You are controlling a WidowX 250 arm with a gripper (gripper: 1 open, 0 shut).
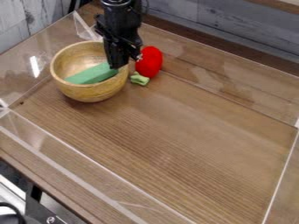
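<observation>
My black gripper [117, 59] is low over the back right rim of a tan bowl [73, 93], its fingers shut with nothing visible between them. A green oblong object [86, 77] lies in the bowl, partly hidden behind the rim. A red object [149, 61] lies on the table just right of the gripper, with a small light green item [140, 80] in front of it.
The wooden table [187, 149] is clear to the front and right. A grey wall [246, 26] runs along the back, and the table's left edge is at the far left.
</observation>
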